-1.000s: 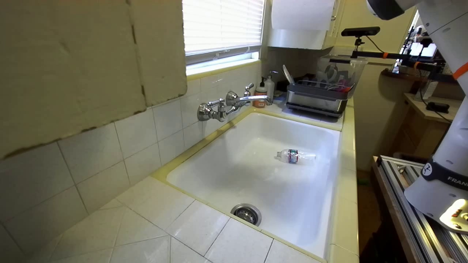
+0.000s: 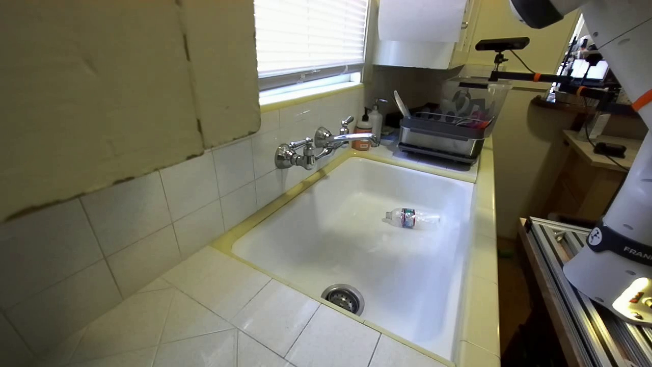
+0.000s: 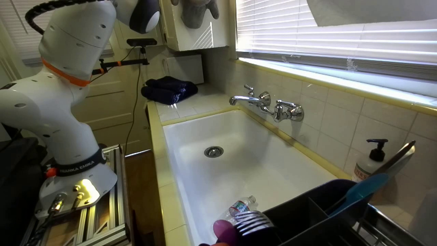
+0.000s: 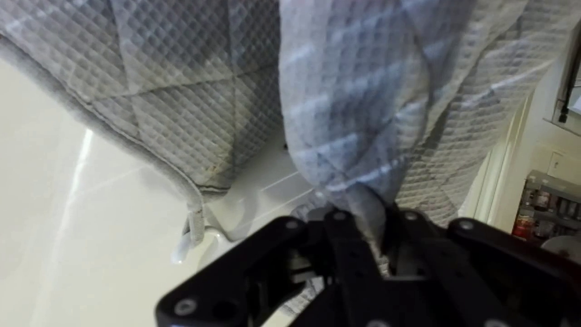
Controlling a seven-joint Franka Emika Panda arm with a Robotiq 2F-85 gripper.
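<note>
Grey quilted cloth (image 4: 343,98), with a waffle texture and piped edges, fills the upper part of the wrist view. My gripper is shut on a bunched fold of it. To the left, another quilted piece (image 4: 179,92) ends at a white hook (image 4: 188,245) on the pale surface; its edging loops around there. From exterior view 2, a grey mitt-like cloth (image 3: 194,14) shows at the top edge in front of the white cabinet (image 3: 205,35). Both exterior views leave my gripper out of frame, and only the arm (image 3: 78,45) shows.
Below is a white sink (image 2: 293,244) with a clear plastic bottle (image 2: 412,218) lying in it. A chrome faucet (image 2: 354,138) juts from the tiled wall. A dish rack (image 2: 441,137) and dark folded cloth (image 3: 170,90) occupy opposite counter ends. Near counter tiles (image 2: 201,306) are bare.
</note>
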